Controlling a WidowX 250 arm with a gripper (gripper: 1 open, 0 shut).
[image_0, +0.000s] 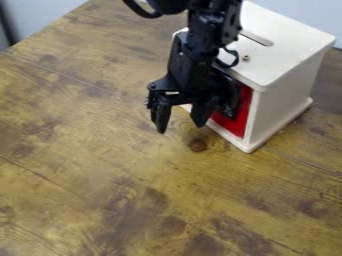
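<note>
My black gripper (181, 115) is low in front of a white wooden box (281, 90), its two fingers pointing down and spread apart, with nothing visible between them. The box has a slot and a small knob on top and a red panel (235, 120) on its front, partly hidden behind my arm and gripper.
The wooden table (94, 170) is bare to the left and in front of the box. A pale wall runs behind at the upper right, and the table's edge shows at the upper left.
</note>
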